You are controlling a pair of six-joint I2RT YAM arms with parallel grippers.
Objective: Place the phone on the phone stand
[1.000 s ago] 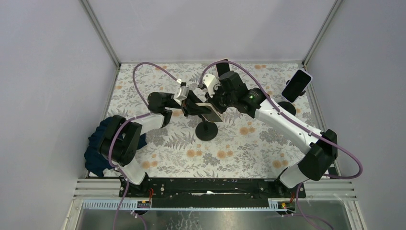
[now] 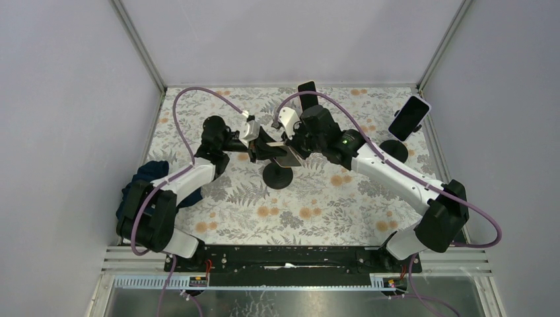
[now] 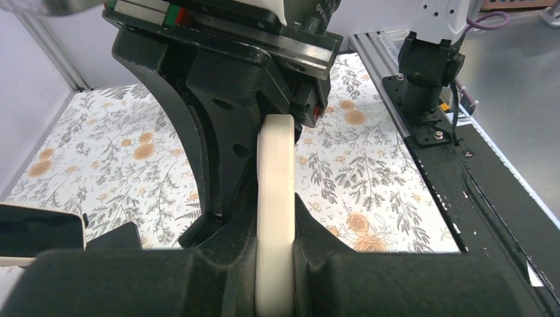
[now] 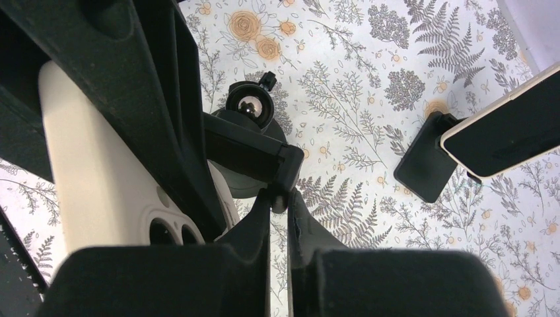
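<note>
A cream-edged phone (image 2: 288, 158) is held between my two grippers at the centre of the table, over a black round stand (image 2: 277, 177). My left gripper is shut on the phone, seen edge-on in the left wrist view. My right gripper is beside it; its fingertips meet at the end of the stand's black arm (image 4: 244, 148), and its fingers look nearly closed. The phone's cream back with camera openings fills the left of the right wrist view.
A phone on a stand (image 2: 409, 119) stands at the right, another dark phone (image 2: 308, 98) at the back. A dark blue cloth (image 2: 152, 173) lies at the left edge. The front middle of the table is clear.
My left arm, the phone and the stand's base have shifted slightly toward the back and left. My right gripper has moved slightly toward the front.
</note>
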